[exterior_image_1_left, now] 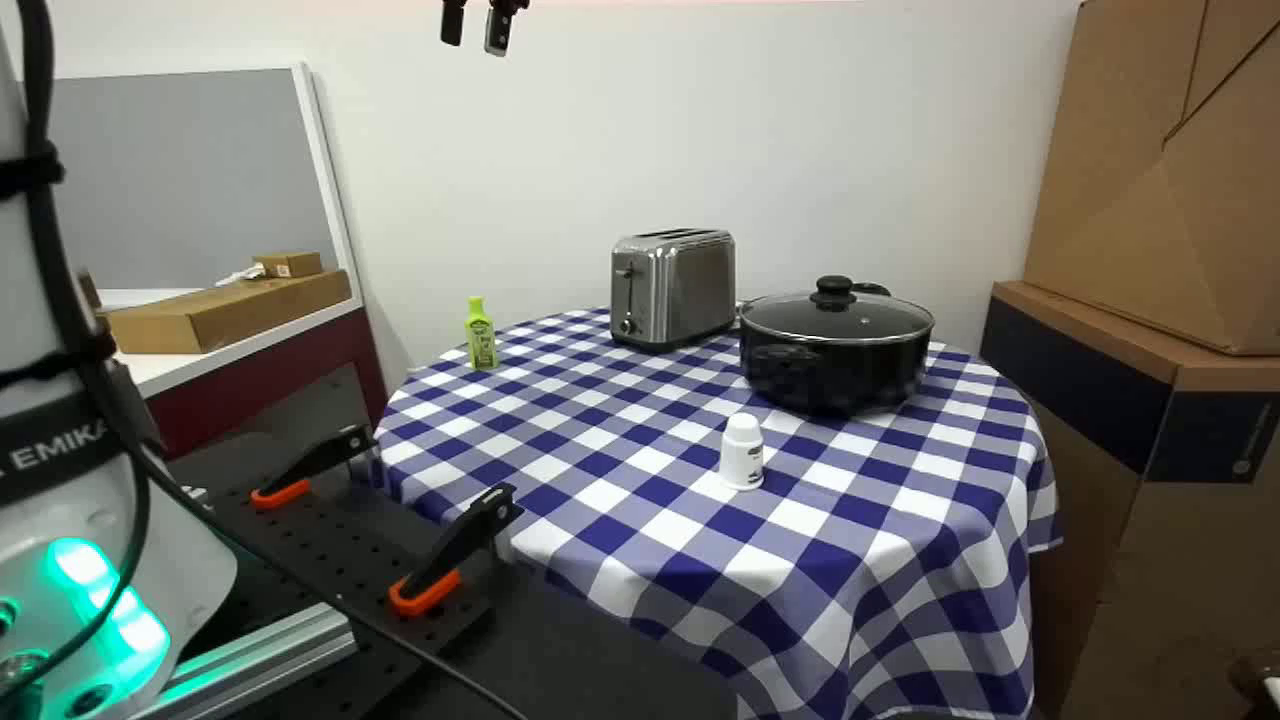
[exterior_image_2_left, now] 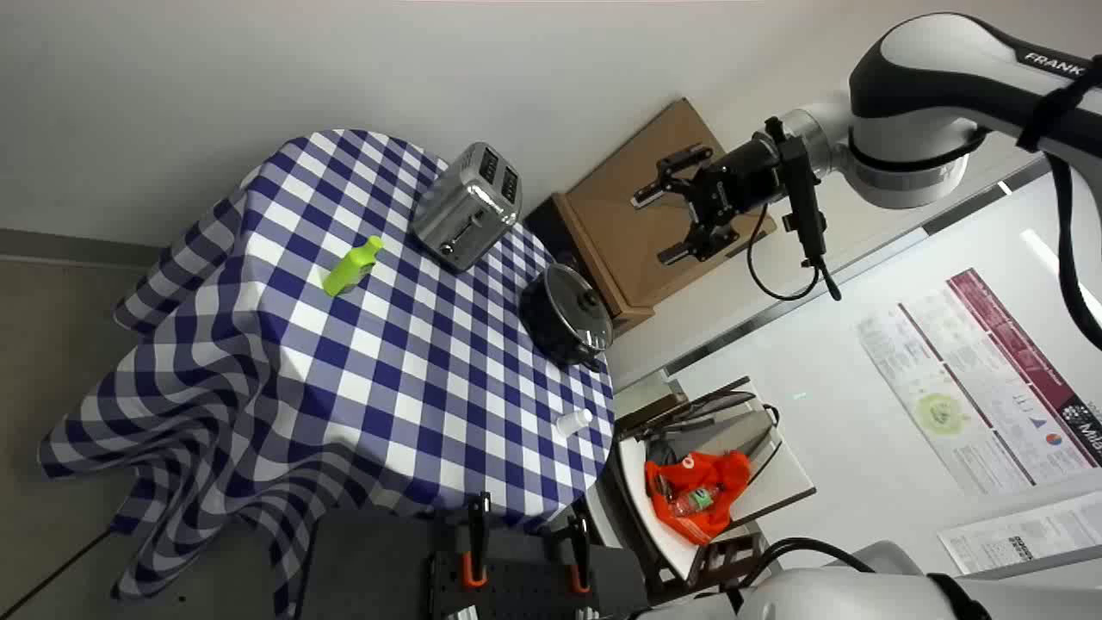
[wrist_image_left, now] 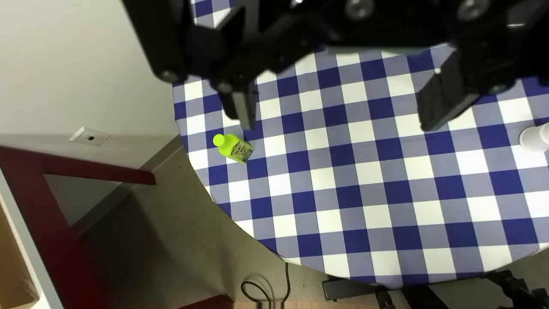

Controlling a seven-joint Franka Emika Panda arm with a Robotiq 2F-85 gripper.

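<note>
High above the table, my gripper stands open, with only the cloth far below showing between its fingers. In exterior view 1 just the gripper's fingertips (exterior_image_1_left: pixel 498 32) reach in at the top edge. A lime-green bottle (exterior_image_1_left: pixel 480 336) stands upright on the left side of the blue-and-white checked table (exterior_image_1_left: pixel 576 480). Toward the front right stands a small white bottle (exterior_image_1_left: pixel 741 454), cut off at the right edge of the wrist view. The silver toaster (exterior_image_1_left: pixel 674 288) is at the back, and the black pot (exterior_image_1_left: pixel 834 354) with its glass lid on sits to its right.
Two black clamps (exterior_image_1_left: pixel 462 546) with orange tips stick up at the table's near-left edge. Cardboard boxes (exterior_image_1_left: pixel 1152 216) rise on the right, and a wall (exterior_image_1_left: pixel 840 132) closes off the back. The middle of the cloth is bare.
</note>
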